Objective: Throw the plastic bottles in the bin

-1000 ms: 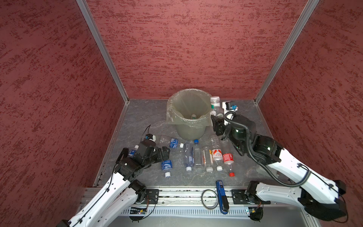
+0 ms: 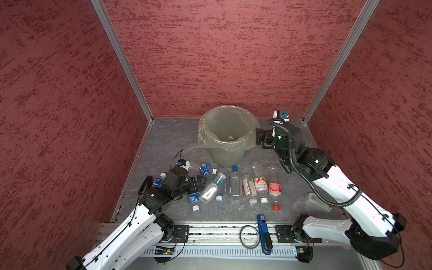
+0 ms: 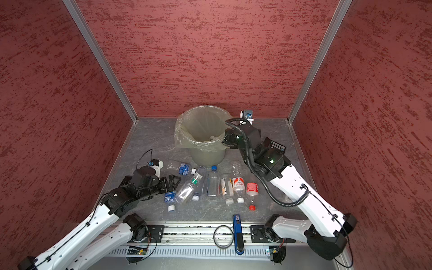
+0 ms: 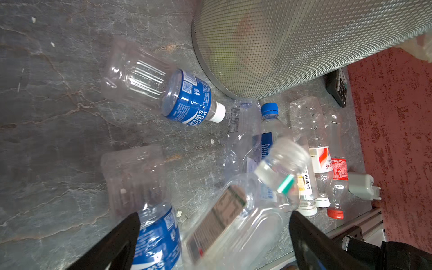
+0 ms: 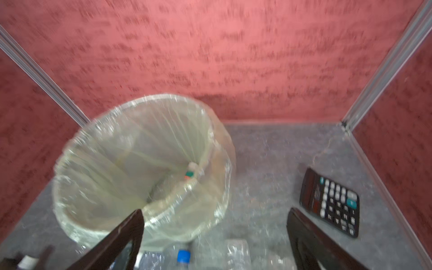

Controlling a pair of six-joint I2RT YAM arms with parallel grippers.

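Note:
The bin (image 2: 227,155), lined with a clear bag, stands near the back wall; a bottle with a white cap (image 5: 191,168) is inside it. Several plastic bottles lie in front. One clear bottle with a green band (image 2: 209,191) rests slanted among them, blurred in the left wrist view and partly over its neighbours. Blue-label bottles (image 2: 205,169) (image 2: 193,198) lie near my left gripper (image 2: 199,183), which is open and empty. Toward the right are a blue-capped bottle (image 2: 235,182) and a red-capped one (image 2: 275,189). My right gripper (image 2: 259,136) is open and empty at the bin's right rim.
A black calculator (image 5: 330,201) lies right of the bin. A blue-handled tool (image 2: 264,234) and a grey ring (image 2: 249,237) sit by the front rail. A pale object (image 2: 317,202) is at front right. Floor left of the bin is clear.
The green-banded bottle was in my right gripper, and now lies among the others. My right arm reached over the bin and drew back right.

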